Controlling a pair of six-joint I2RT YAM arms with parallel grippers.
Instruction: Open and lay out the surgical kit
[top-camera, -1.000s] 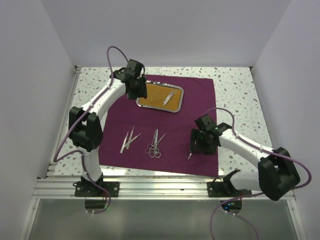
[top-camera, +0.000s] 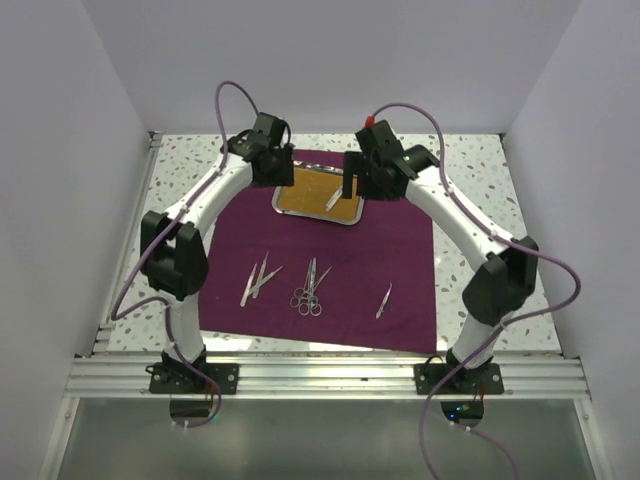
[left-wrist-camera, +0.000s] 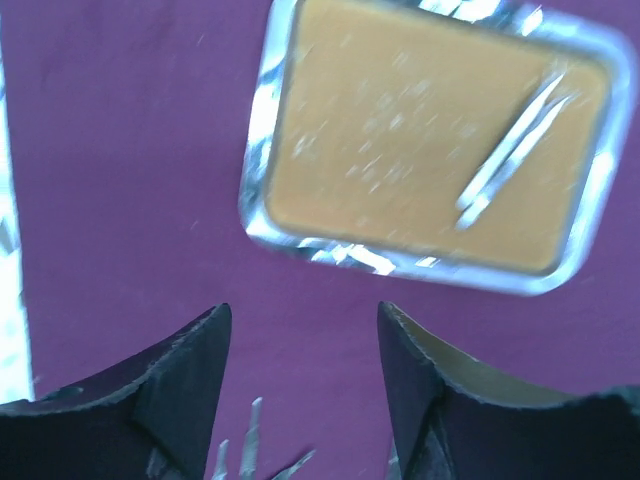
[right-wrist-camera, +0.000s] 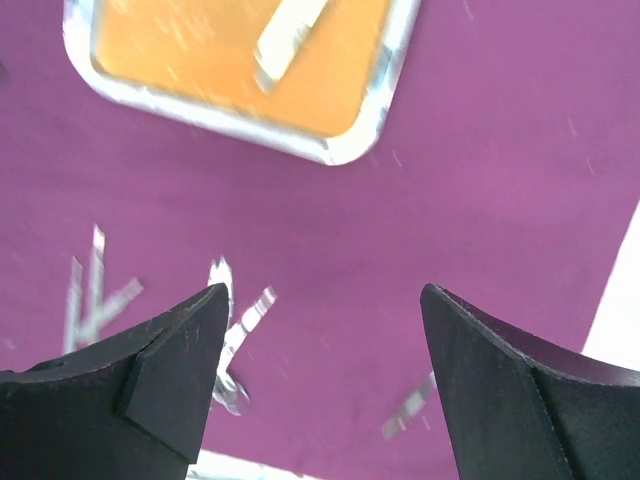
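Note:
On the purple cloth (top-camera: 325, 245), the silver-rimmed tray (top-camera: 348, 221) with a brown-orange floor holds slim pale instruments (left-wrist-camera: 508, 160) at its right side. My left gripper is open above the cloth just in front of the tray, nothing between its fingers. Open and empty too, my right gripper hangs near the tray's right side, partly covering it from above. Laid out on the front of the cloth are several slender instruments (top-camera: 262, 283) at left, scissor-like tools (top-camera: 309, 292) in the middle, and a single thin instrument (top-camera: 384, 301) at right.
Speckled white table (top-camera: 487, 180) shows on both sides of the cloth. A metal rail (top-camera: 330, 375) runs along the front edge. Between the tray and the laid-out tools the cloth is bare.
My right gripper has risen from over the single instrument at front right and swung back and left to the tray. That instrument still lies there. The left arm has shifted only slightly.

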